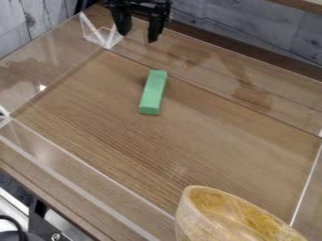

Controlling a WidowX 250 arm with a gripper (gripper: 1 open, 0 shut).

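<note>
A green rectangular block [153,91] lies flat on the wooden table [126,141], a little above the middle of the view. My dark gripper [139,31] is at the top edge, above and behind the block and apart from it, with two prongs pointing down. It is open.
A yellow bowl-like object [231,216] is at the bottom right, cut off by the edge. Clear plastic pieces are at the top left. Dark cables lie off the table at the lower left. Most of the table is clear.
</note>
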